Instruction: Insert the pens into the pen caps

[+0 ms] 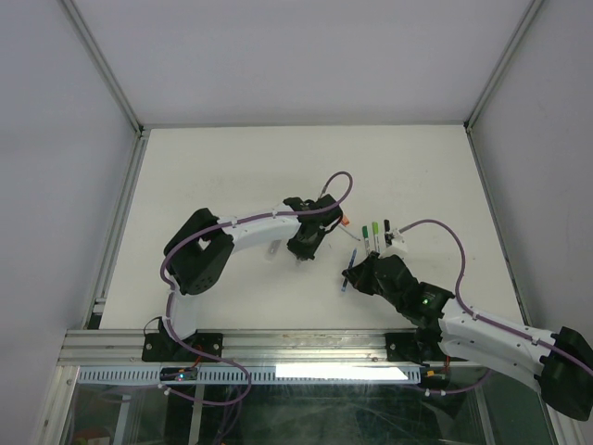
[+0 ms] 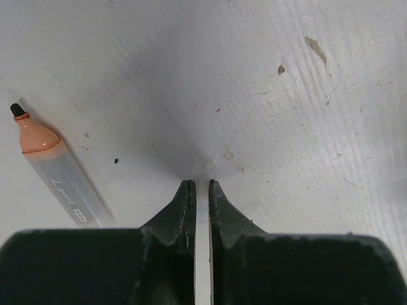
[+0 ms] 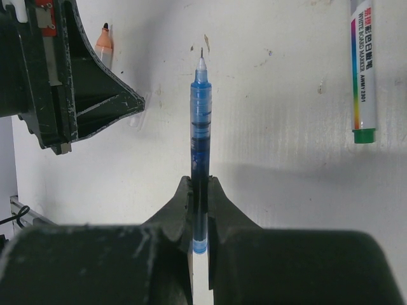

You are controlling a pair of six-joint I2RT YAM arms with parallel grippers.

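My left gripper is low over the table with a small clear plastic cap (image 2: 202, 171) at its nearly closed fingertips; how firmly it holds it is unclear. An orange marker (image 2: 57, 171) lies to its left in the left wrist view. My right gripper is shut on a blue pen (image 3: 200, 127), whose bare tip points up in the right wrist view, toward the area beside the left gripper. In the top view the two grippers (image 1: 299, 258) face each other a short way apart.
A white marker with a green end (image 3: 364, 76) lies to the right in the right wrist view. Several markers (image 1: 375, 232) lie behind the right gripper. The back of the table (image 1: 241, 158) is clear.
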